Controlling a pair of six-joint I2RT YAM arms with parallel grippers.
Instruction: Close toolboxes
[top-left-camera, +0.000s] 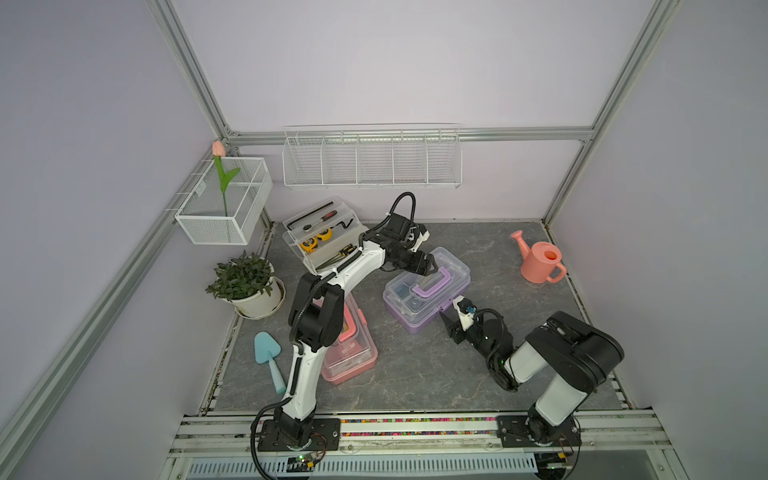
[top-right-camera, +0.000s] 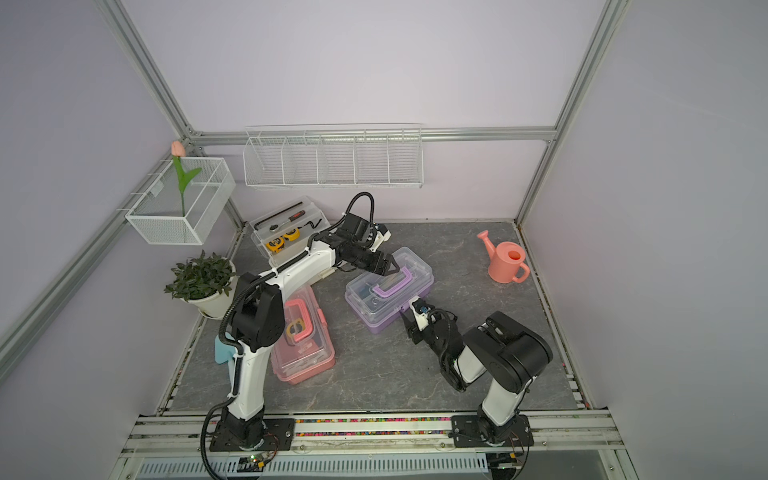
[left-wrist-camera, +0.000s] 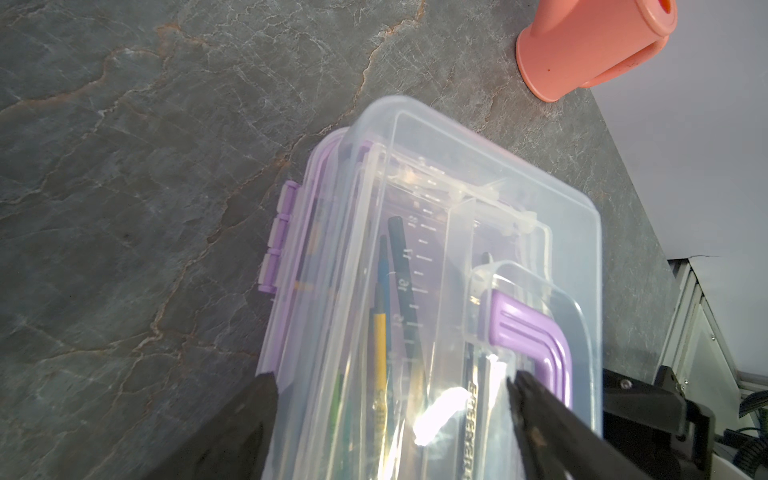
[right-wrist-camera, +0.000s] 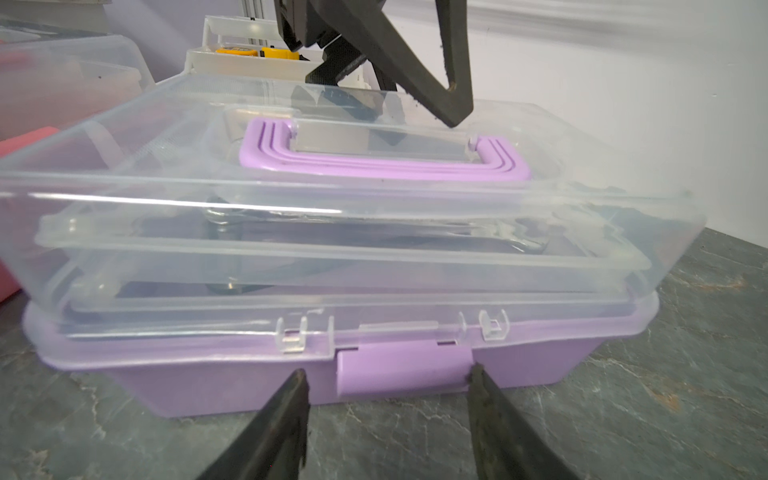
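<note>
The purple toolbox stands mid-table with its clear lid lowered over the base. Its front latch sits between the spread fingers of my right gripper, which stands part open with a gap on the latch's left side. My left gripper is open over the clear lid, beside the purple handle. To the left, the pink toolbox has its lid down, partly behind my left arm. At the back left, the white toolbox stands open, tools visible inside.
A coral watering can stands at the right. Along the left side are a potted plant and a blue trowel. A wire rack hangs on the back wall. Bare table lies in front of the purple toolbox.
</note>
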